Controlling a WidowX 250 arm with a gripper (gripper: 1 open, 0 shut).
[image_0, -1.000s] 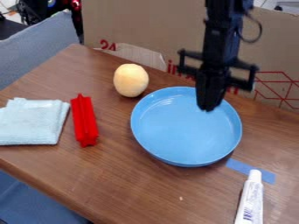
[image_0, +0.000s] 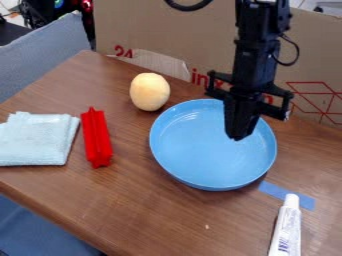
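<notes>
My black gripper (image_0: 241, 128) hangs over the back right part of a blue plate (image_0: 201, 155), pointing down, its fingers shut with nothing visible between them. The plate is empty where it shows. A round pale yellow object (image_0: 150, 91) sits behind the plate to the left. A red packet-like object (image_0: 96, 137) lies left of the plate, beside a folded light blue cloth (image_0: 36, 139). A white tube (image_0: 286, 230) lies at the front right.
A cardboard box (image_0: 160, 35) stands along the back of the wooden table (image_0: 134, 210). A strip of blue tape (image_0: 302, 200) is on the right. The front middle of the table is clear.
The gripper was blurred and a little higher a second ago; it has moved slightly down. The objects on the table have not moved.
</notes>
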